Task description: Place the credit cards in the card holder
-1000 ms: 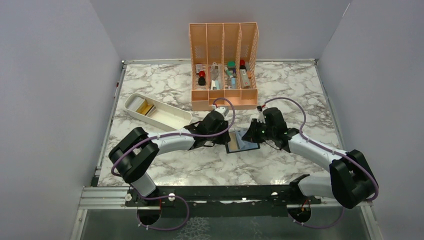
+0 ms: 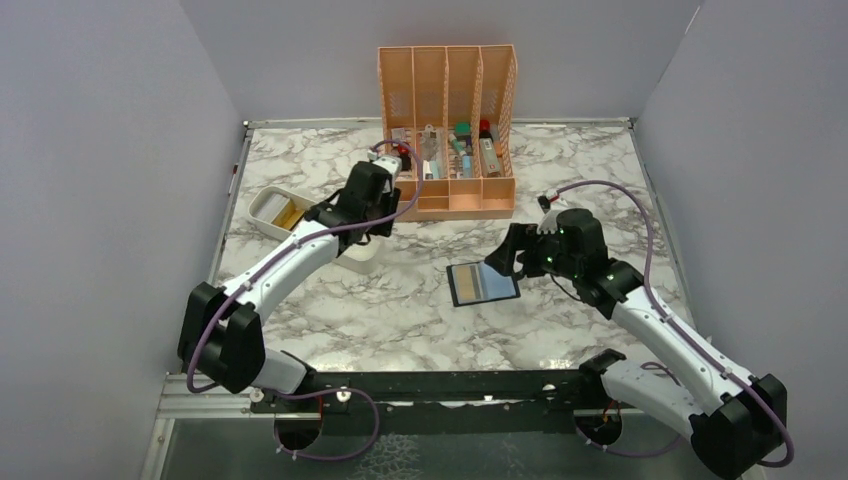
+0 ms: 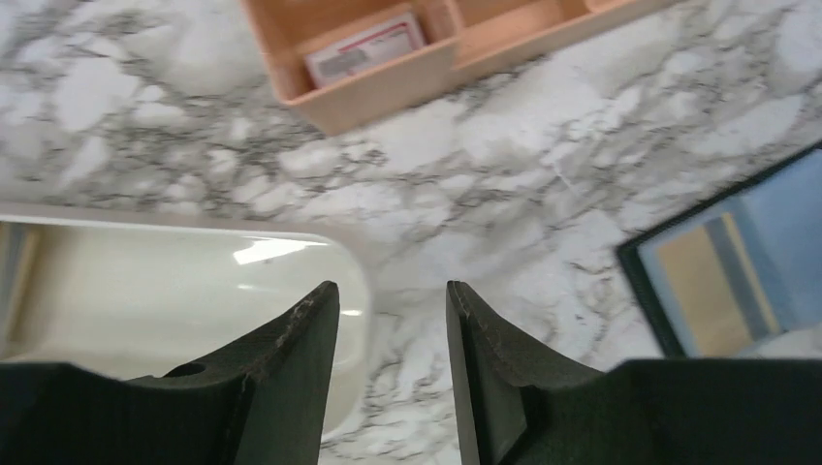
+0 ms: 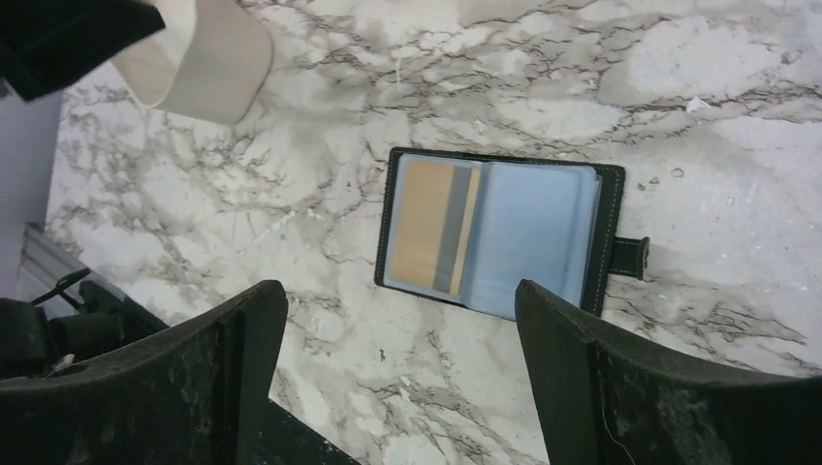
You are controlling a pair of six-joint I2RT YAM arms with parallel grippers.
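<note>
The card holder (image 4: 609,208) lies spread flat on the marble table, black-edged, a gold-and-grey card (image 4: 421,221) under its left side and a pale blue panel (image 4: 535,235) on the right. Over the white tray's right end, my left gripper is part open with nothing between its fingers. Cards (image 2: 289,214), some gold, stand in the left end of the white tray (image 2: 270,190); the left arm covers much of the tray from above. My right gripper is open and empty above the card holder, touching nothing.
An orange organizer (image 2: 447,205) with an open top stands at the back, small items in its compartments. Its front wall is close to the left gripper. Bare marble lies in front of the card holder and to its right.
My left gripper has swung left and back, away from the card holder to above the tray. The right gripper has drawn back slightly and opened wider, uncovering more of the holder.
</note>
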